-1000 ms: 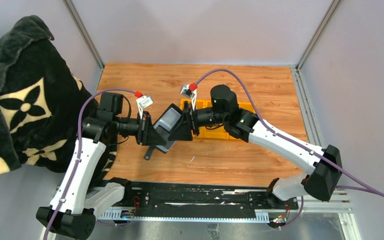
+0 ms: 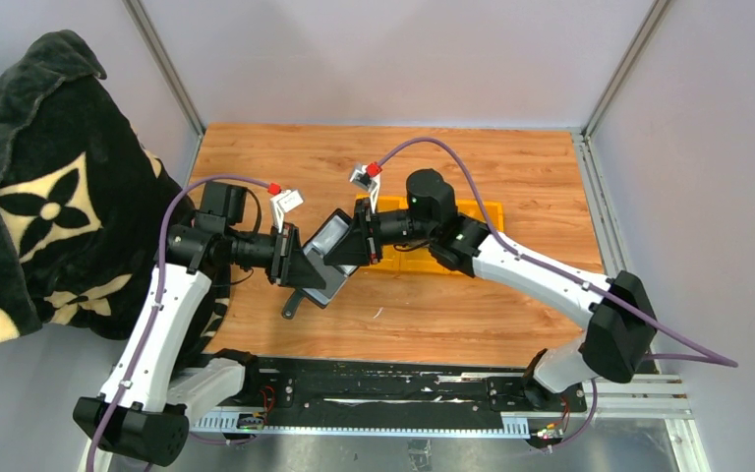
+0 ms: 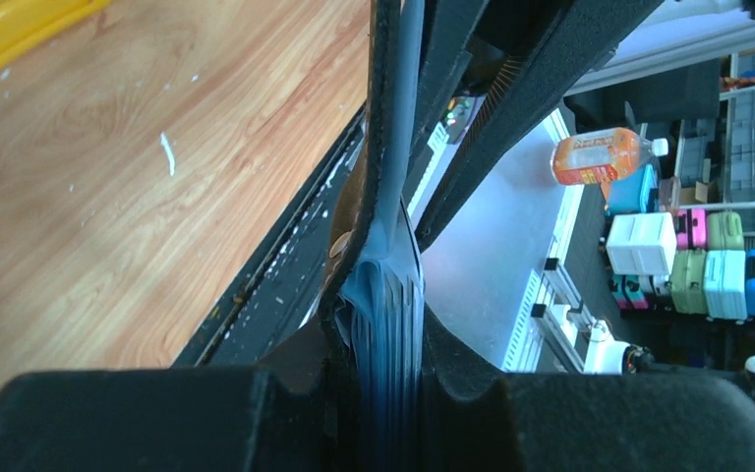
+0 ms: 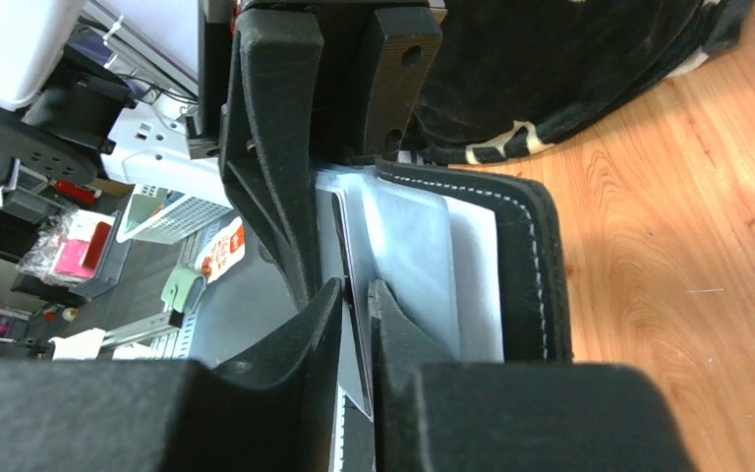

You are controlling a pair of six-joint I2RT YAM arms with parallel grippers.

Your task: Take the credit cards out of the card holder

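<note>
In the top view the card holder hangs tilted and spread between both arms, its black cover framing clear sleeves. My left gripper is shut on its lower left side; the left wrist view shows the stacked bluish sleeves pinched between the fingers. From the right, my right gripper reaches over the holder's opposite side. In the right wrist view its fingertips stand a little apart, either side of a thin dark-edged layer; whether that is a card or a sleeve, I cannot tell. White-stitched black cover lies beyond them.
A yellow compartmented tray lies on the wooden table, partly under the right arm. Tabletop in front of the tray is clear. A black and cream plush blanket is heaped left of the left arm.
My right gripper has moved left, farther over the holder, covering more of the sleeve area. The left gripper and the holder have hardly shifted.
</note>
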